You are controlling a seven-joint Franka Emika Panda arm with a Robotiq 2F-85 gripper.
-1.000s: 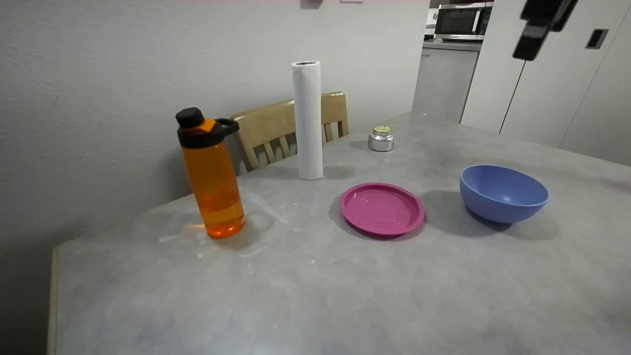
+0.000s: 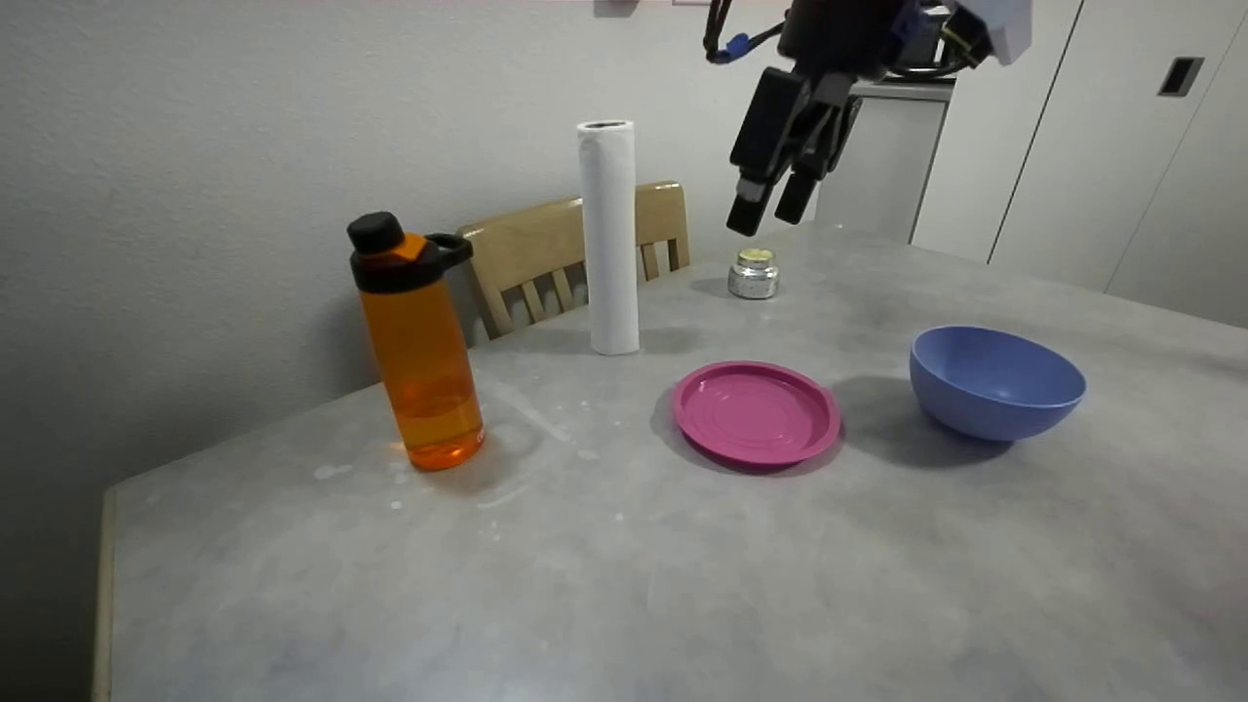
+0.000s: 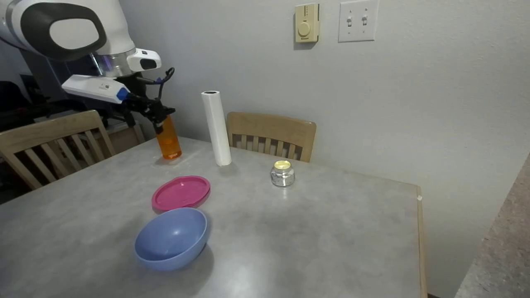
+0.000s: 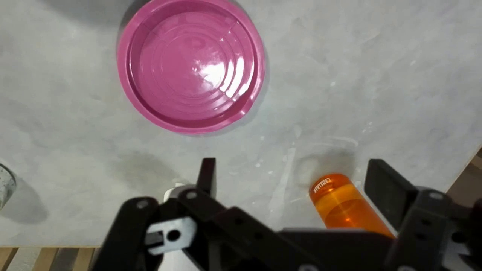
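My gripper (image 2: 769, 211) hangs open well above the table, with nothing between its fingers. In the wrist view the gripper spans a wide gap, one finger beside the orange bottle (image 4: 345, 205) and the other over the white paper roll, which it mostly hides. The orange bottle (image 2: 423, 374) with a black cap stands upright at the left. The paper roll (image 2: 609, 240) stands upright near the chair. A pink plate (image 2: 755, 411) lies flat on the table, and a blue bowl (image 2: 994, 380) sits to its right in exterior view 1.
A small silver jar with a yellowish top (image 3: 283, 174) stands near the table's wall-side edge. One wooden chair (image 3: 271, 130) is behind the paper roll, another chair (image 3: 54, 146) at the far end. The bare table (image 2: 655, 597) is clear at the front.
In exterior view 1 my gripper has moved left and lower from the upper right corner, and more of the arm shows. The objects on the table have stayed put.
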